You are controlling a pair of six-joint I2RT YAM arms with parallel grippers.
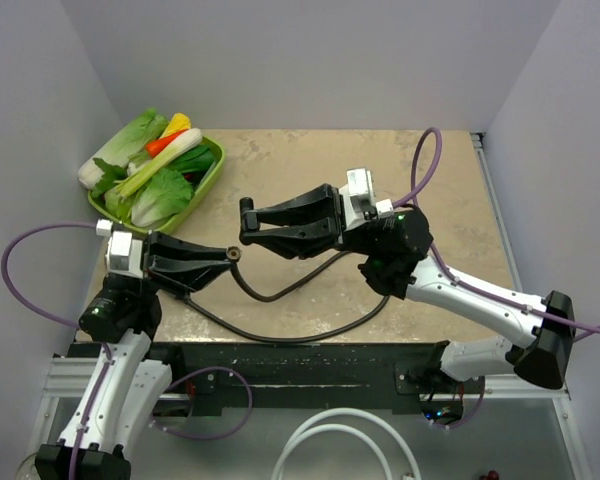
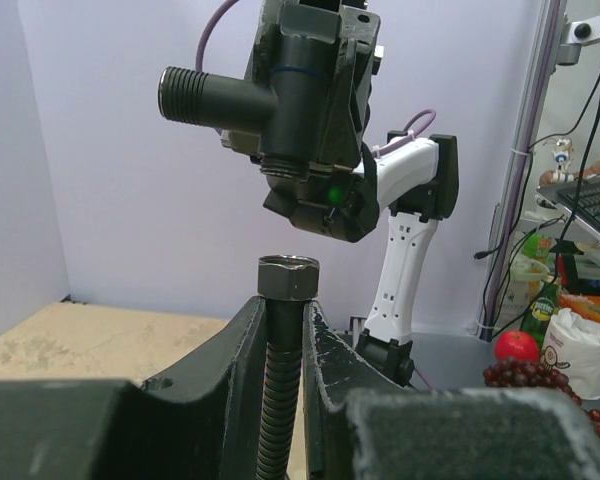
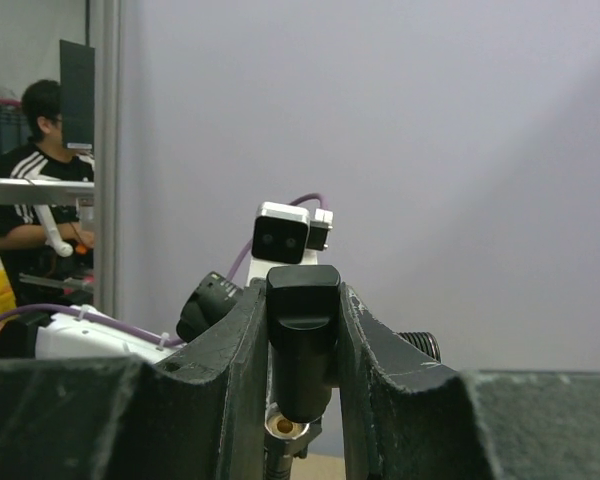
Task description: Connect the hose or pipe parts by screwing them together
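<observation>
My left gripper (image 1: pixel 230 258) is closed round the hose end, whose hex nut (image 2: pixel 288 277) points up above the ribbed hose (image 2: pixel 277 405). The dark hose (image 1: pixel 300 335) loops across the table. My right gripper (image 1: pixel 250 220) holds a black threaded tee fitting (image 2: pixel 295 110), seen in the left wrist view hanging just above the nut, apart from it, its lower threaded port facing down. In the right wrist view the fitting sits between the right fingers, with the hose nut (image 3: pixel 285 427) visible below it.
A green basket of vegetables (image 1: pixel 205 185) stands at the back left of the table. The back right of the table is clear. White tubing (image 1: pixel 350 418) lies in front below the table's edge.
</observation>
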